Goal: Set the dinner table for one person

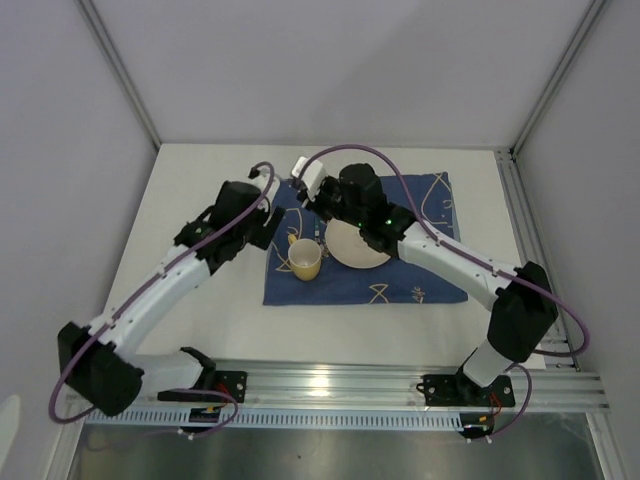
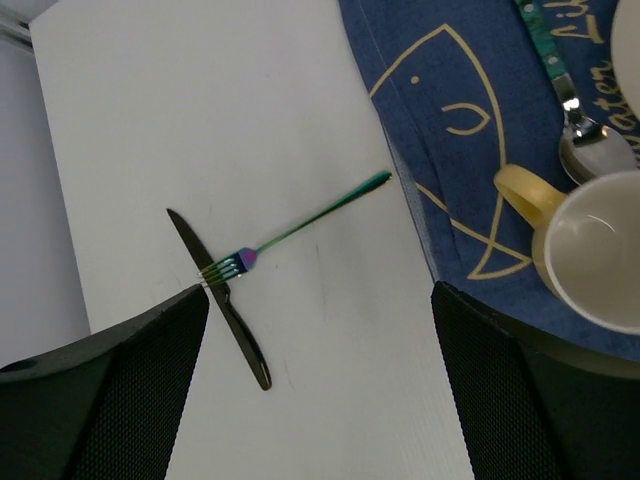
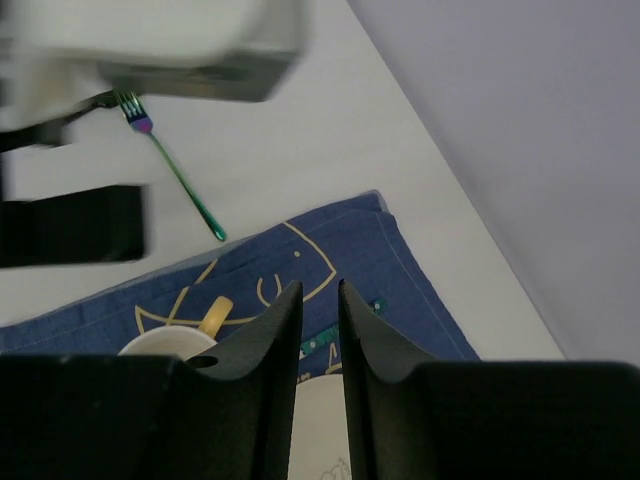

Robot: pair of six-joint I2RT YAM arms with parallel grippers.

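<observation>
My left gripper (image 1: 262, 222) stands open above the table, left of the mat. Below it, a green-handled fork (image 2: 310, 220) lies with its tines across a black knife (image 2: 242, 335). My right gripper is raised over the plate (image 3: 318, 430); its tips are close together and I cannot tell if they meet. A yellow mug (image 1: 305, 262) stands on the blue mat (image 1: 420, 280), left of the plate. A green-handled spoon (image 2: 590, 150) lies between them.
The two arms are close together at the upper middle, with part of the left gripper across the right wrist view. The white table (image 1: 200, 320) has bare room round the mat. Walls border the back and sides.
</observation>
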